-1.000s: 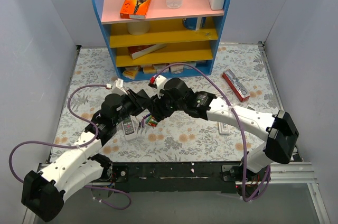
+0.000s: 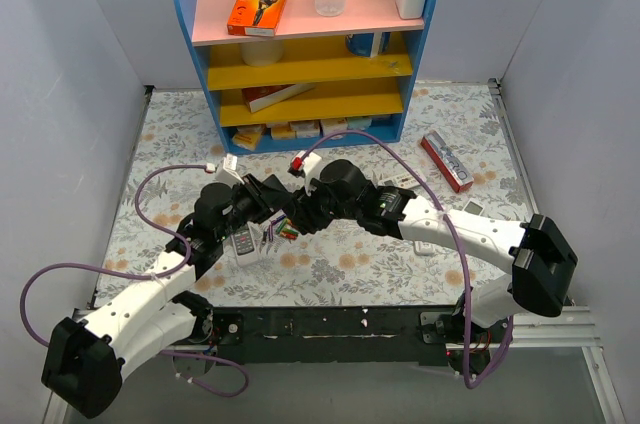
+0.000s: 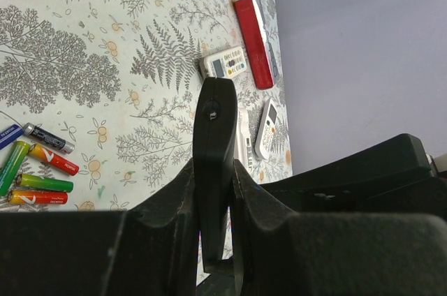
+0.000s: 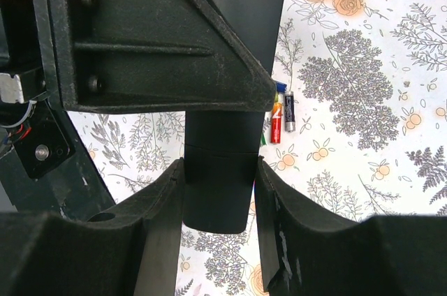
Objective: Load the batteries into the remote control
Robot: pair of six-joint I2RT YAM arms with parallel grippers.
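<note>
A long black remote control [image 4: 232, 132] is held above the table between both arms. My left gripper is shut on it, and in the left wrist view it stands edge-on. Shut on the same black remote is my right gripper, near its rounded end. Its battery side cannot be made out. Several loose batteries lie on the table below: a green one [image 3: 44, 183], a red-orange one [image 3: 54, 160] and a grey-black one [image 3: 49, 137]. In the right wrist view a red battery [image 4: 276, 122] shows beside the remote, others mostly hidden behind it.
A white remote [image 3: 227, 63], a white phone-like handset [image 3: 266, 128] and a red box [image 2: 447, 161] lie to the right. A white calculator-like device [image 2: 244, 244] lies by the left arm. The blue shelf [image 2: 425, 34] stands at the back. The table's front middle is clear.
Both grippers have shifted slightly to the right and toward the front together, still around the black remote. The right arm's elbow has swung a little outward.
</note>
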